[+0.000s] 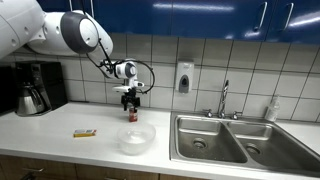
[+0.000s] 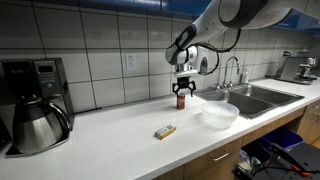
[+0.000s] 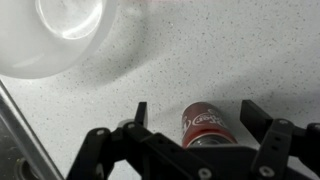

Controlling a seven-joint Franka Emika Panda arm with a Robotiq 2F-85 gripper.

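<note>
A red soda can stands upright on the white counter, near the tiled back wall. My gripper is open, its two fingers apart on either side of the can in the wrist view, with space between each finger and the can. In exterior view 1 the gripper is just above the can. Exterior view 2 shows the gripper over the can as well. Part of the can's near end is hidden behind the gripper body in the wrist view.
A translucent white bowl sits in front of the can, close to the steel sink. To the left lies a small yellow-orange item. A coffee maker stands against the wall. Much of the left counter is bare.
</note>
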